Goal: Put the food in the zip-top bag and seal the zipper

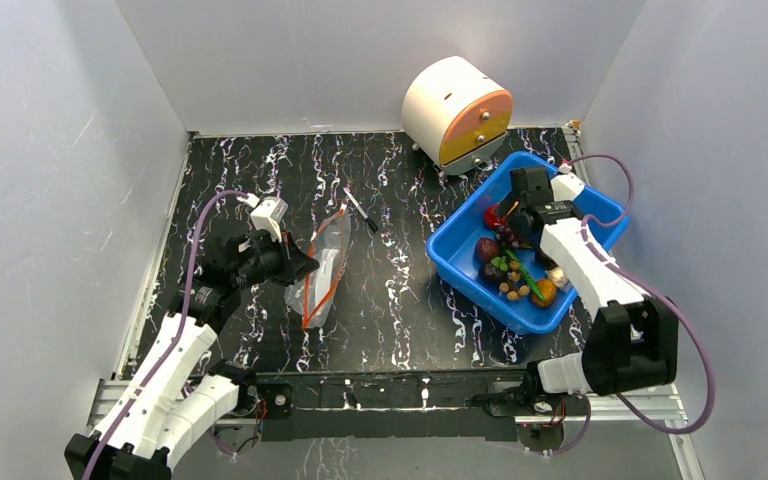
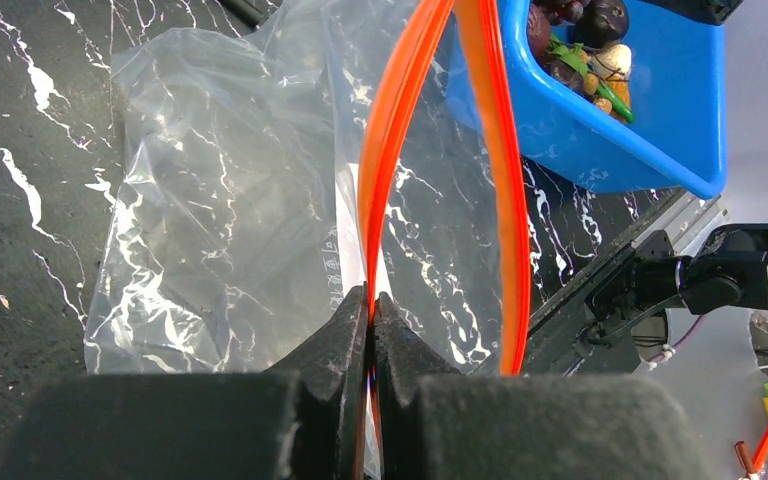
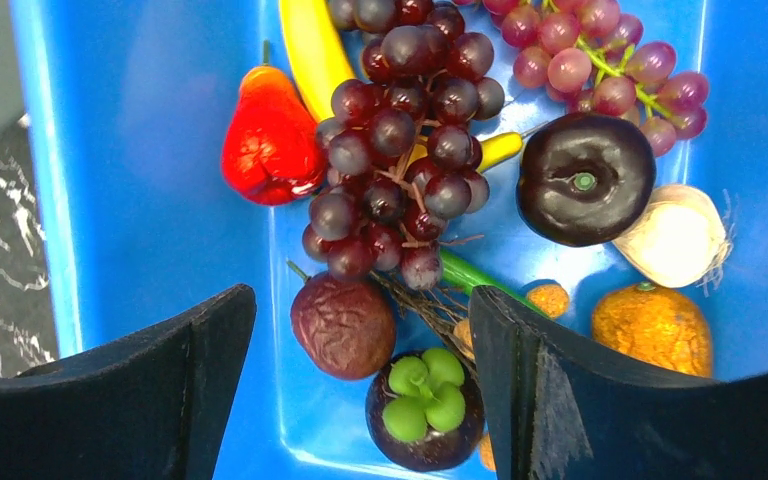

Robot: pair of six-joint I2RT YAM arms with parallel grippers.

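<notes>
A clear zip top bag with an orange zipper lies on the table's left half. My left gripper is shut on the bag's edge at the zipper; the two orange strips part above it. My right gripper hangs part open over the blue bin, above the food: dark grapes, red grapes, a red pear, a banana, a plum-like fruit, a dark round fruit, a mangosteen, an orange.
A marker lies behind the bag. A white cylindrical box with coloured drawers stands at the back. The table between bag and bin is clear.
</notes>
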